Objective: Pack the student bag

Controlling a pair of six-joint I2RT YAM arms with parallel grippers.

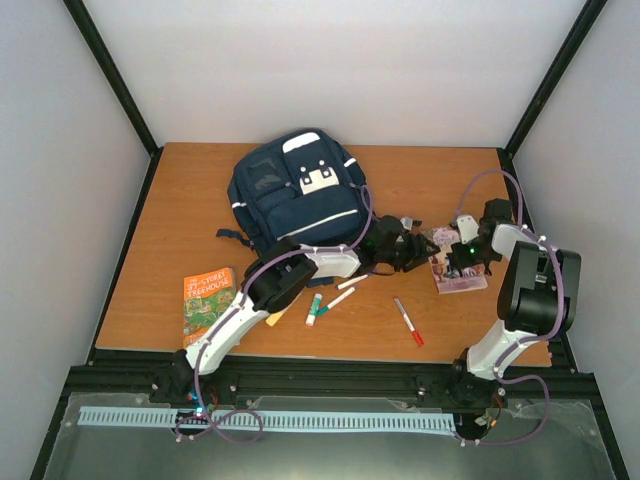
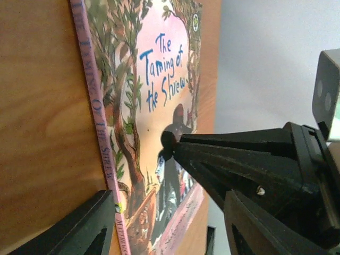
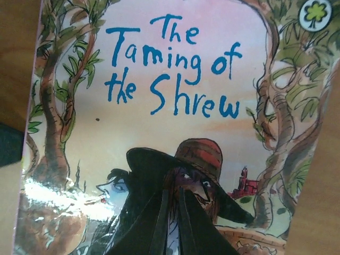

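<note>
The Taming of the Shrew book (image 1: pixel 453 275) lies on the table at the right; its title and pink spine show in the left wrist view. My left gripper (image 1: pixel 425 246) is at the book's left edge, fingers part open, low beside the spine (image 2: pixel 102 127). My right gripper (image 1: pixel 460 252) is over the book, fingertips together at the cover's lower middle in the right wrist view; whether anything is between them is hidden. The navy backpack (image 1: pixel 300 190) lies at the back middle. An orange book (image 1: pixel 208 292) lies at the front left.
Several markers (image 1: pixel 408 321) and a green-and-white stick (image 1: pixel 313 310) lie along the front middle, near a yellow item (image 1: pixel 280 313) partly under my left arm. The back left and back right of the table are clear.
</note>
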